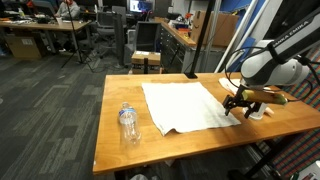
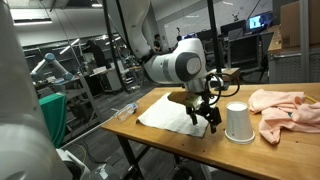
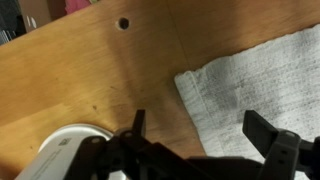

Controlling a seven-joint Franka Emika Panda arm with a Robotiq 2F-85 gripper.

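Note:
A white cloth lies spread over the middle of the wooden table. In the wrist view one corner of the cloth reaches in between my fingertips, flat on the wood. My gripper hangs low over that near right corner, its fingers wide apart with nothing held. In the second exterior view the gripper is just above the cloth's edge. Whether the fingertips touch the table cannot be told.
A white container stands close beside my gripper. Beyond it lies a crumpled pink cloth. A clear plastic bottle lies on its side at the table's left. Bare wood runs along the front edge.

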